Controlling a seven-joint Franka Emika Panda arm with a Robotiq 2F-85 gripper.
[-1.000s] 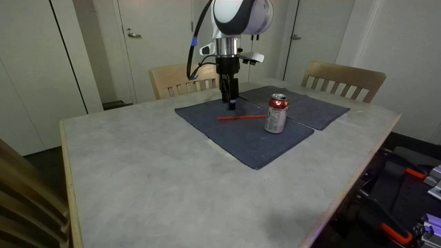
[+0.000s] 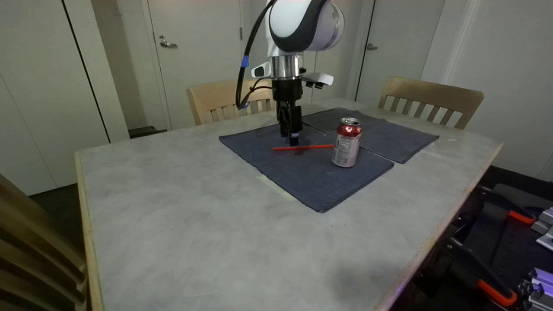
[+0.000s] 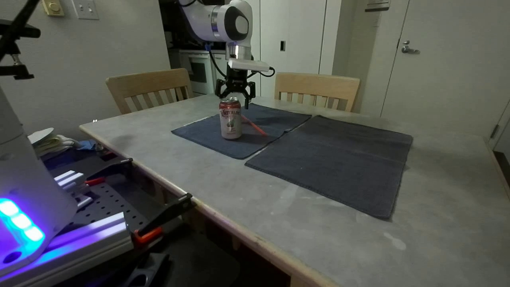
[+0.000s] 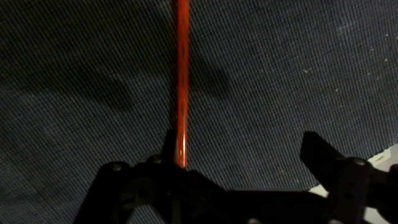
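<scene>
A thin red straw (image 2: 303, 147) lies flat on the dark blue cloth (image 2: 321, 179), beside a red and white can (image 2: 347, 143) that stands upright. Above the straw hangs my gripper, pointing down with its fingers spread wide and nothing held. In the wrist view the straw (image 4: 182, 80) runs down from the top edge to the left finger (image 4: 168, 143), just inside that finger and far from the right one. Its near end is hidden by the gripper. From exterior view 2, the can (image 3: 230, 119) stands in front of the gripper and hides part of the straw (image 3: 254, 126).
A second dark cloth (image 3: 334, 160) lies alongside the first and is bare. Much of the grey table (image 2: 192, 217) is clear. Wooden chairs (image 2: 433, 98) stand around its edges, and clamps (image 3: 165, 222) sit off one side.
My gripper has come down a little toward the straw and shifted slightly right in exterior view 1. The straw and the can stay where they were.
</scene>
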